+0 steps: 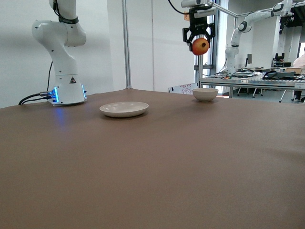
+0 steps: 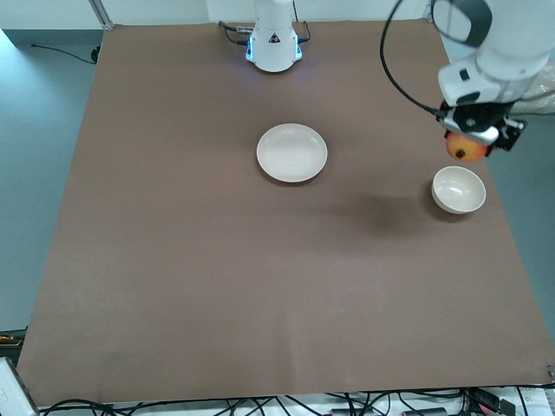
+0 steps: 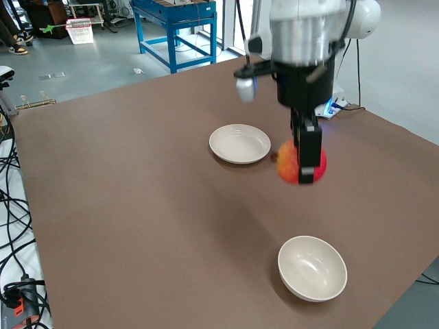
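Observation:
My gripper (image 1: 200, 38) is shut on a red-orange pomegranate (image 1: 200, 46), held in the air at the upper right of the left view, where the pomegranate (image 2: 466, 147) hangs just above and behind a white bowl (image 2: 459, 190). In the top view the pomegranate is well above the bowl (image 1: 205, 94). In the right view the pomegranate (image 3: 288, 162) appears between a white plate (image 3: 240, 144) and the bowl (image 3: 312, 269). The plate (image 2: 291, 152) and bowl both show no contents.
The brown table (image 2: 260, 277) is mostly clear, especially its front half. My own white robot arm (image 1: 69, 71) stands at the back edge behind the plate. Cables run along the outside of the table's edge.

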